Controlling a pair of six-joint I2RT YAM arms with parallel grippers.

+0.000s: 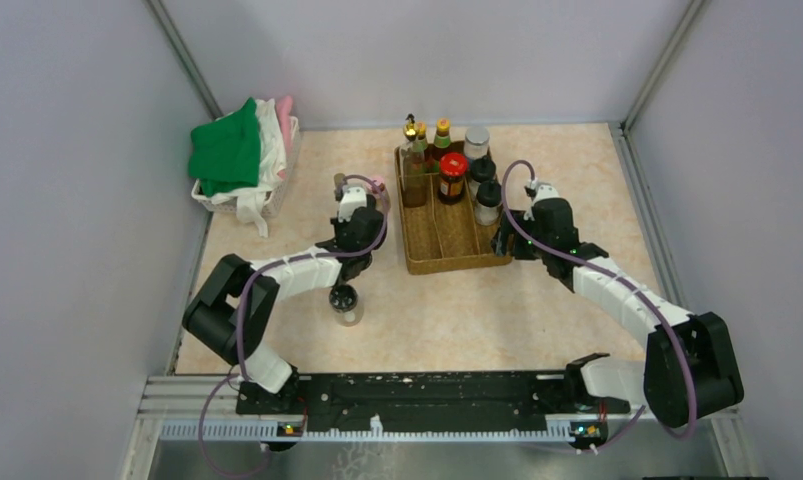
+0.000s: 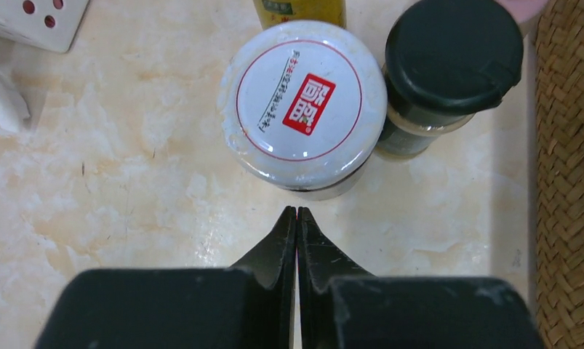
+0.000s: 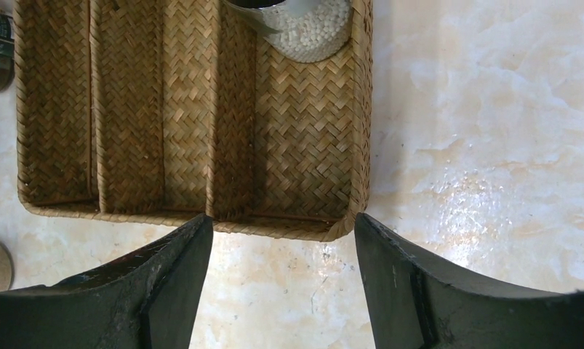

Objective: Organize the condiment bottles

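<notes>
In the left wrist view my left gripper is shut, its fingertips meeting with nothing visible between them. Just beyond the tips stands a white-lidded jar (image 2: 303,102), not gripped. Beside it are a dark-lidded shaker (image 2: 454,54) and part of a yellow bottle (image 2: 303,11); the left arm largely hides this group from above. Another dark-topped bottle (image 1: 345,303) stands nearer the front. My right gripper is open and empty at the front right corner of the woven basket (image 3: 281,231). A red-lidded jar (image 1: 452,178) and several other bottles occupy the basket's back part.
The basket's front compartments (image 1: 463,238) are empty. A white bin (image 1: 280,192) of cloths stands at the back left. Bare table (image 1: 467,320) lies in front of the basket, and more free surface is at the right.
</notes>
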